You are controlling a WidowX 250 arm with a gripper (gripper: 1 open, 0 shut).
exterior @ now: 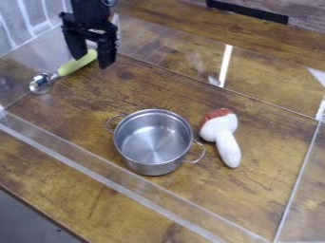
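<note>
My black gripper (89,49) hangs at the upper left, open, over a long utensil (74,66) with a pale green handle and a steel head that lies on the wooden table. A steel pot (151,140) with two handles stands in the middle, empty. To its right lies a white object with a red-brown top (221,138). Whether my fingers touch the green handle is hard to tell.
Clear plastic walls border the wooden work area (76,152) on several sides. The wood between the gripper and the pot is clear, as is the area at upper right.
</note>
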